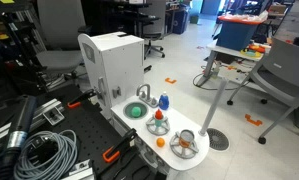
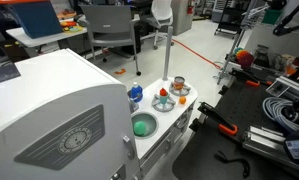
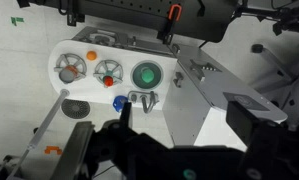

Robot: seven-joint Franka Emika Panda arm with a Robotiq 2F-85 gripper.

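Note:
My gripper shows as dark shapes along the bottom of the wrist view; whether its fingers are apart is hard to make out. Beyond it lies a white toy kitchen counter (image 1: 167, 150). Set into the counter is a green sink (image 3: 146, 74), with a grey faucet (image 3: 143, 100) beside it. A blue bottle (image 1: 164, 102) stands near the faucet. On one burner sits a red item (image 3: 108, 81); a metallic pot (image 1: 187, 136) rests on the other. Close to the burners is a small orange item (image 1: 160, 142). Nothing can be seen held.
A tall white cabinet (image 1: 114, 65) rises at the sink end of the counter. Orange-handled clamps (image 2: 227, 129) and a coiled grey cable (image 1: 49, 155) lie on the black table beside it. Open floor (image 1: 224, 155) extends past the burners, with a grey chair (image 1: 279, 75) farther off.

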